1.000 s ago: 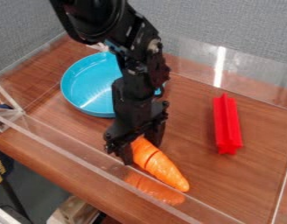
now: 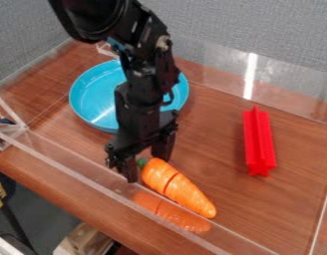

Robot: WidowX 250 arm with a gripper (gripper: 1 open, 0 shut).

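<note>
The black gripper (image 2: 132,159) is low over the wooden table, just at the upper-left, green-topped end of an orange toy carrot (image 2: 178,188). The carrot lies diagonally beside the clear front wall, with its tip toward the lower right. Whether anything is between the fingers is hard to tell. A blue plate (image 2: 91,100) lies behind the arm, partly hidden by it.
A red block-shaped object (image 2: 258,141) lies on the right side of the table (image 2: 266,214). Clear low walls border the table. The area between the red object and carrot is free.
The gripper has moved a little left and up, away from the carrot's top, exposing more of it. The carrot looks about where it was.
</note>
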